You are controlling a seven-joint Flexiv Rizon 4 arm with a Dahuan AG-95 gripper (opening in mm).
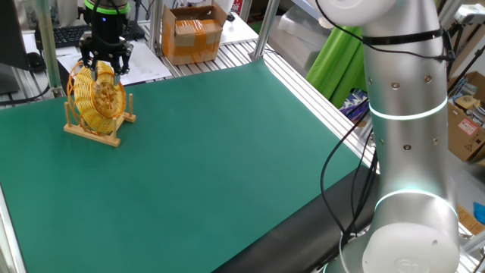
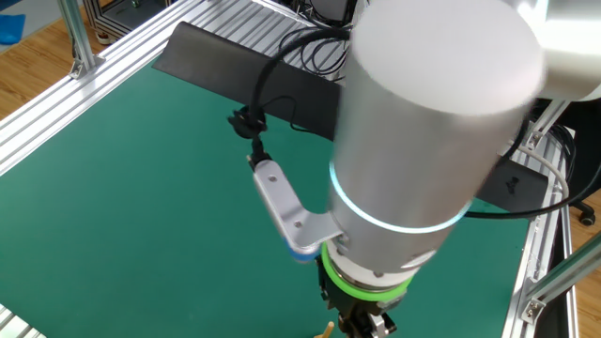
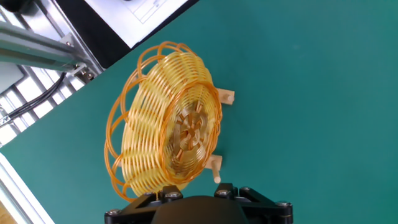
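Observation:
A yellow woven basket (image 1: pixel 98 102) with an orange looped rim stands on its side in a wooden rack (image 1: pixel 92 136) at the far left of the table. In the wrist view the basket (image 3: pixel 168 124) fills the left middle, its round base turned toward the right, and two pegged ends of the rack (image 3: pixel 213 165) stick out beyond it. My gripper (image 1: pixel 105 78) points down at the basket's upper edge, its two fingers apart. Whether either finger touches the weave cannot be told. Exterior view 2 shows only the gripper's upper part, with a wooden peg tip (image 2: pixel 326 330) at the bottom edge.
Green mat (image 1: pixel 204 167) lies bare to the right of the rack. Behind the basket are paper sheets (image 1: pixel 144 67), a keyboard (image 1: pixel 72 36) and a metal post (image 1: pixel 48 45). A cardboard box (image 1: pixel 192 34) sits beyond the mat's back edge.

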